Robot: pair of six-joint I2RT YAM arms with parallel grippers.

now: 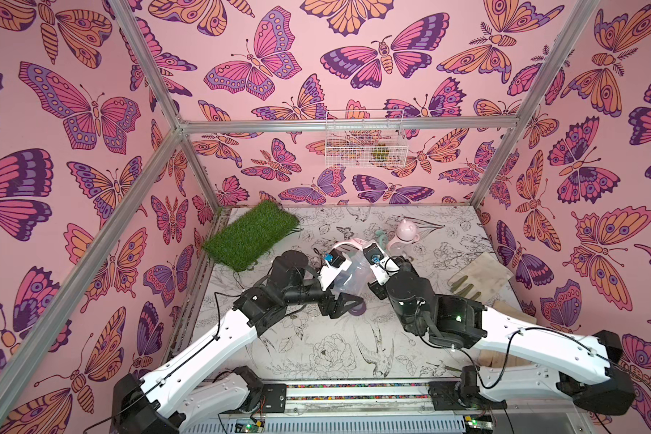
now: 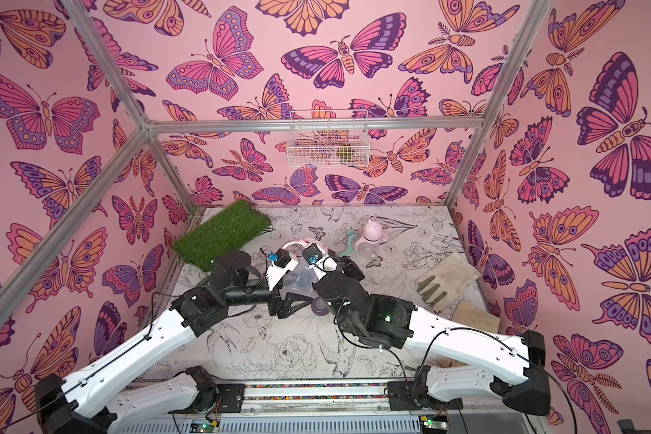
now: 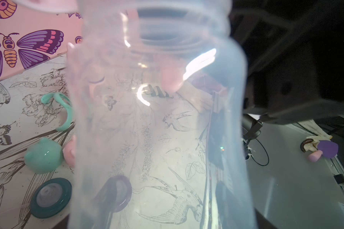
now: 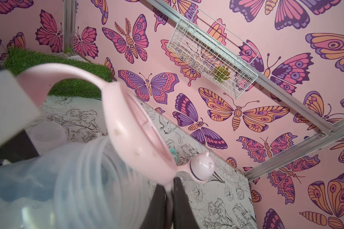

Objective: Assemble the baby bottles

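A clear bottle body (image 3: 160, 126) fills the left wrist view, hanging at my left gripper (image 1: 347, 278); that gripper's fingers are hidden behind it. In the right wrist view my right gripper is shut on a pink handled ring (image 4: 133, 141), held tilted just above the threaded mouth of the bottle (image 4: 99, 179). Whether the two touch is unclear. A pink bottle (image 1: 405, 233) stands at the back right. A teal handle (image 3: 65, 114), teal cap (image 3: 44, 154) and teal ring (image 3: 49, 196) lie on the table.
Artificial grass (image 1: 249, 231) lies at the back left. Gloves (image 1: 477, 278) lie at the right. A purple ring (image 2: 320, 307) lies below the grippers. A wire basket (image 1: 365, 144) hangs on the back wall. The front middle of the table (image 1: 311, 354) is clear.
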